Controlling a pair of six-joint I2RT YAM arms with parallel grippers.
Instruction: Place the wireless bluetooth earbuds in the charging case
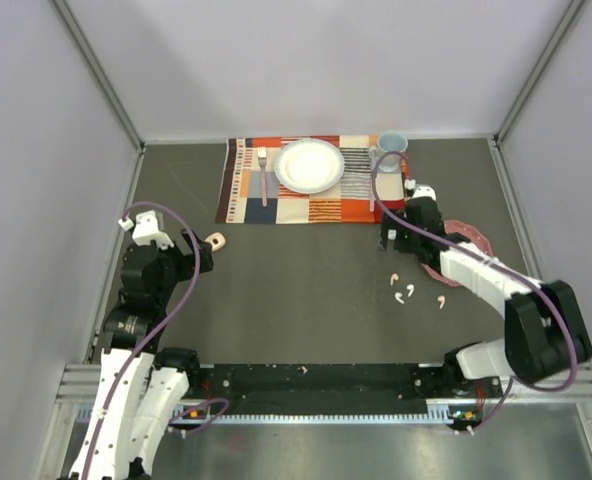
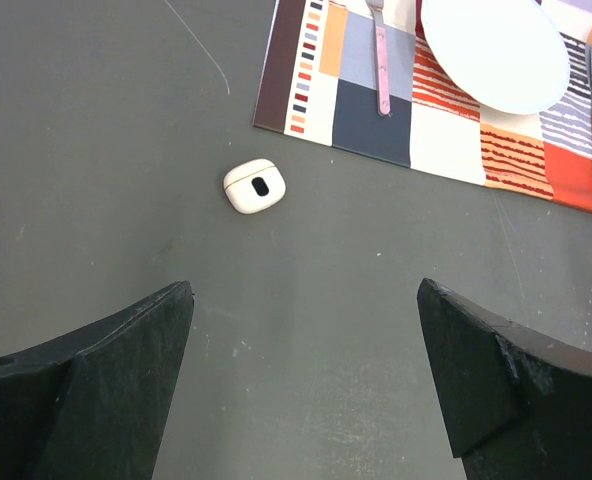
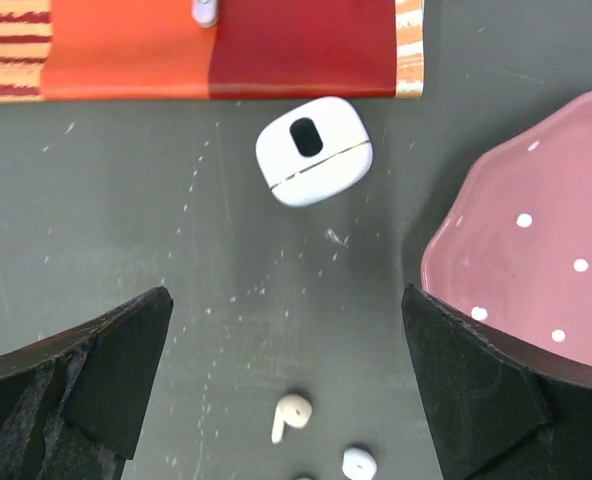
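A cream charging case (image 2: pixel 255 187) lies closed on the table ahead of my left gripper, which is open and empty. A second, white case (image 3: pixel 314 158) rests between the placemat's edge and the pink plate, its lid apparently closed. My right gripper hangs over the table, its fingers wide apart with nothing between them; the white case is beyond its fingertips. Several loose earbuds lie on the right of the table: a beige one (image 1: pixel 394 279), white ones (image 1: pixel 410 289) and another (image 1: pixel 441 301). The right wrist view shows a beige earbud (image 3: pixel 293 410) between the fingers, lower down.
A pink dotted plate (image 3: pixel 546 240) sits close on the right gripper's right side. At the back, a striped placemat (image 1: pixel 246 212) carries a white plate (image 1: pixel 309 166), a fork (image 1: pixel 263 178), a knife and a blue mug (image 1: pixel 391 146). The table's middle is bare.
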